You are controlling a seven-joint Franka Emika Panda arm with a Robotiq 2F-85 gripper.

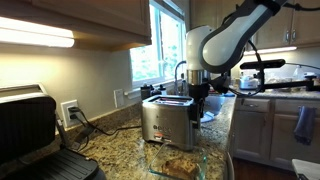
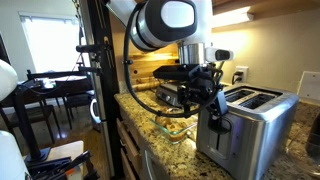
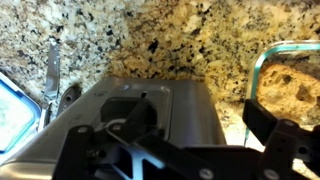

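A silver toaster stands on the granite counter, its slots facing up. In exterior view 2 my gripper is at the toaster's end, close to the dark lever; whether they touch is unclear. In the wrist view the gripper is open, with one finger over the toaster and the other beside the glass dish. The toaster's end shows below the gap; nothing looks gripped. Bread lies in the clear glass dish.
A dark appliance sits at the near left, and a wall outlet with a black cord is behind it. A knife lies on the counter on the toaster's other side. Cabinets overhang the counter.
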